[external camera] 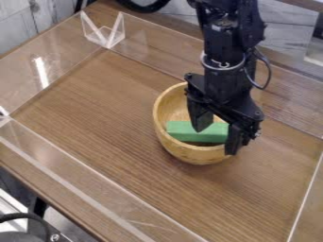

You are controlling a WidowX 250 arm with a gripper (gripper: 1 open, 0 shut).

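Note:
A tan bowl [168, 106] sits on the wooden table with a green block [186, 129] inside it. My black gripper [213, 126] hangs over the bowl's right part, its open fingers down at the block. The gripper hides part of the block and of the bowl's back and right side.
A clear wire or plastic stand [105, 30] stands at the back left. The table [89, 151] is bare to the left of and in front of the bowl. A cable runs along the lower left corner.

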